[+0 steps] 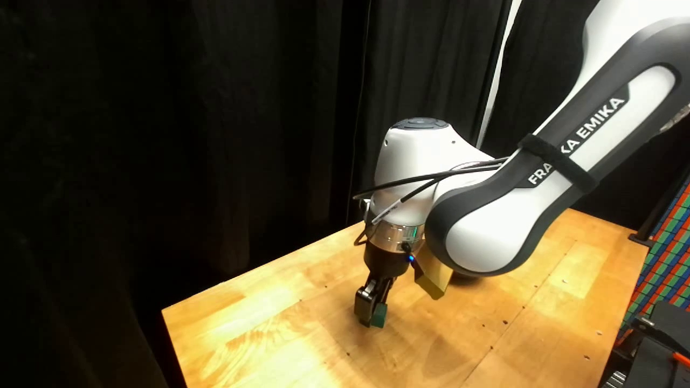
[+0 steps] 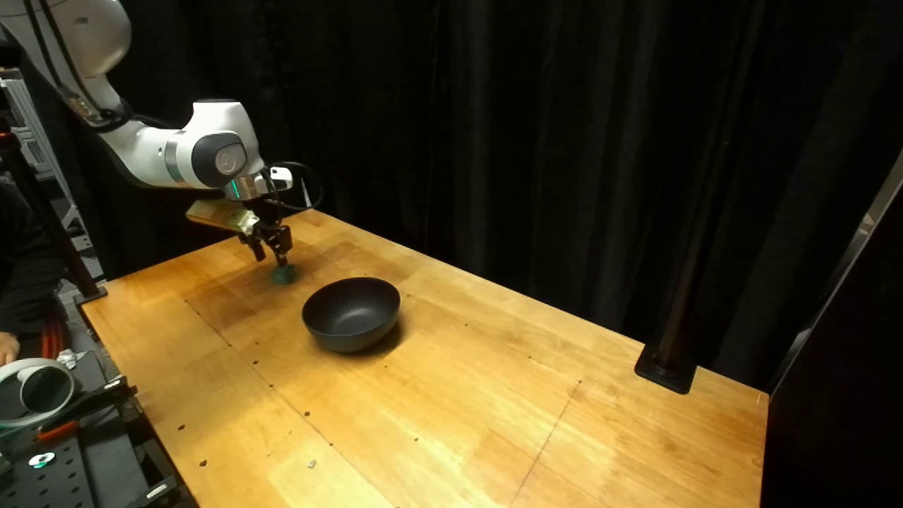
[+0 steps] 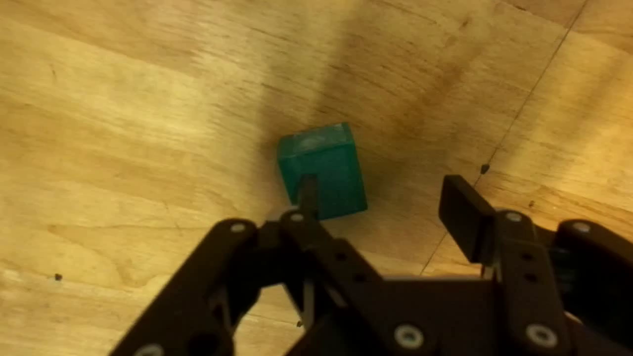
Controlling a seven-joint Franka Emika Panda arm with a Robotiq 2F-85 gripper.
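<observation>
A green cube shows in the wrist view, its upper part clear and its lower part overlapped by the tip of my left-hand finger. My gripper is open, with a wide gap between its fingertips; the cube sits off to the left of that gap, not clasped. In exterior view 2 the cube appears just beneath one finger of the gripper. Exterior view 1 shows the cube beside the near finger. It rests fully on the table.
A black bowl stands on the wooden table, not far from the cube in exterior view 2. Much of the tabletop beyond the bowl is bare. A black post rises at the far edge, with dark curtains behind.
</observation>
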